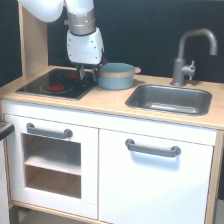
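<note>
A blue-grey pot (117, 77) stands upright on the wooden counter, just right of the black stovetop (58, 85) with its red burner rings. From the upper left comes my white arm, and my gripper (90, 72) points down over the stove's right side, close to the pot's left side. Its dark fingers stand apart. Contact between the fingers and the pot cannot be made out.
A metal sink (170, 98) with a grey faucet (185, 55) takes up the counter's right side. Below are an open-fronted oven compartment (52, 165) and a white cupboard door (153, 180) with a dark handle. Bare counter lies in front of the pot.
</note>
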